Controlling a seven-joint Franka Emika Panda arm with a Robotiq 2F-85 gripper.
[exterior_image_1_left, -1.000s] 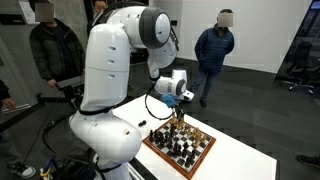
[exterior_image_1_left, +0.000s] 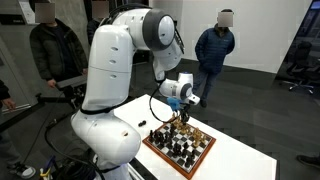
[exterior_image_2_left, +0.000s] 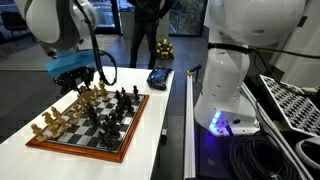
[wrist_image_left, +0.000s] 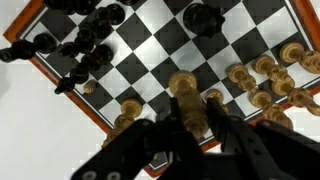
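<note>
A chessboard (exterior_image_1_left: 206, 151) with a brown wooden frame lies on the white table. In the wrist view a tan chess piece (wrist_image_left: 190, 108) stands out between the dark fingers, and my gripper is shut on it. Dark pieces (wrist_image_left: 84, 52) line the left of that view, and more tan pieces (wrist_image_left: 285, 80) stand at the right. From the side, in exterior view 2, the gripper hangs low over the board among the pieces. Its fingertips are hard to make out there, and whether the held piece touches the board cannot be told.
A black chess clock (exterior_image_2_left: 159, 77) sits on the table beyond the board. Bare white tabletop (exterior_image_1_left: 240, 160) lies right of the board in exterior view 1. People stand behind the table, and my white arm's base (exterior_image_2_left: 225, 85) rises at the right in exterior view 2.
Over the last second my gripper has shifted slightly to the right and downward in exterior view 1. The pieces on the board show no clear change.
</note>
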